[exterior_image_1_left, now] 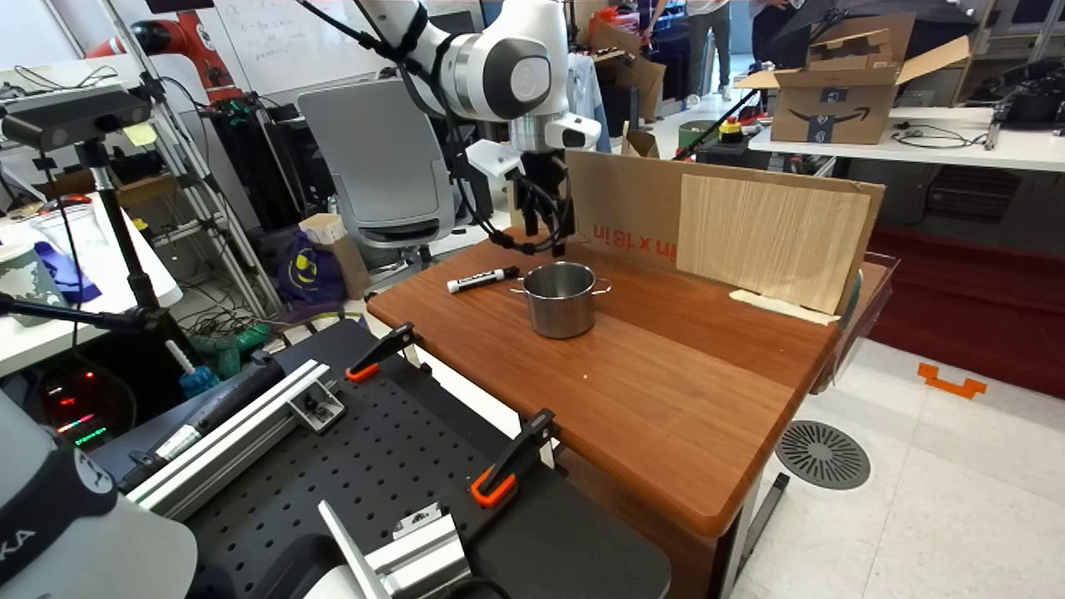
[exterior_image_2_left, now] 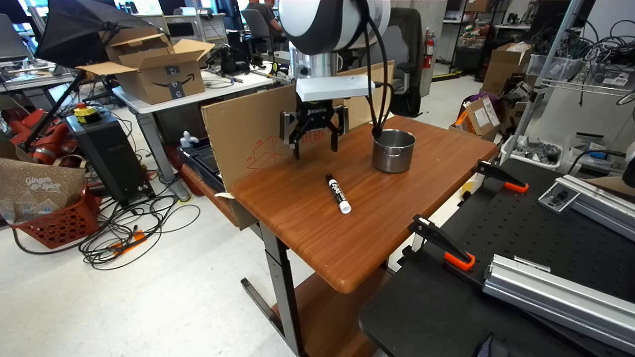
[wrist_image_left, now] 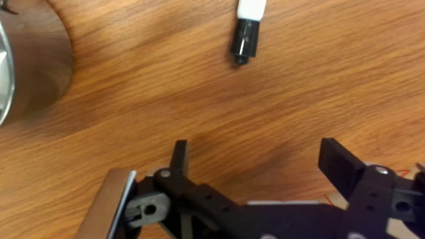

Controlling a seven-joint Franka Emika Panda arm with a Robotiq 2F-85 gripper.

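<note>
A white marker with a black cap (exterior_image_2_left: 337, 195) lies on the wooden table, apart from the steel pot (exterior_image_2_left: 393, 151). In the wrist view the capped end of the marker (wrist_image_left: 245, 36) shows at the top, while part of the pot (wrist_image_left: 38, 59) fills the upper left corner. The pot stands upright with its top uncovered; its inside is mostly hidden. Above the table, toward the cardboard at the back, my gripper (exterior_image_2_left: 315, 151) hangs open and empty. Bare wood shows between its spread fingers.
Cardboard panels (exterior_image_1_left: 624, 205) wall off the back of the table (exterior_image_1_left: 649, 399). Two orange-tipped clamps (exterior_image_1_left: 496, 486) grip the side by the black perforated board (exterior_image_1_left: 399, 469). Wide bare wood lies on the pot's other side from the marker.
</note>
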